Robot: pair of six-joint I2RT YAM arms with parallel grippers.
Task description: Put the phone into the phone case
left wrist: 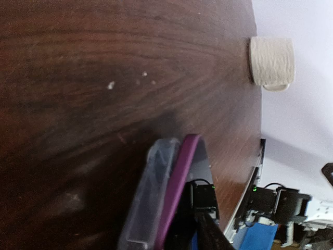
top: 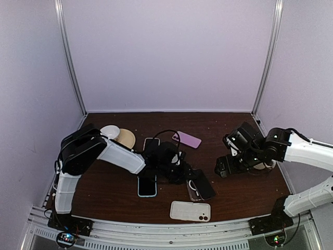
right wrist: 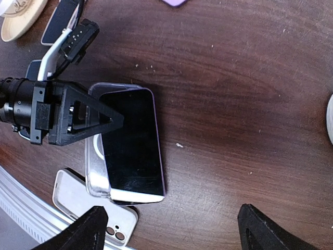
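Observation:
The phone, black-screened with a purple edge, overlaps the clear phone case in the right wrist view, shifted to the right so the case's left strip shows. Edge-on in the left wrist view, the purple phone edge lies against the clear case wall, both tilted over the table. My left gripper is at their upper left, one dark finger across the screen; its other finger is hidden, so its closure cannot be judged. My right gripper stands open and empty, apart from them.
A white case lies near the front edge. A blue-rimmed phone lies under the left arm, with a purple phone behind. A mug stands at the right. Bare table lies between the phone and the mug.

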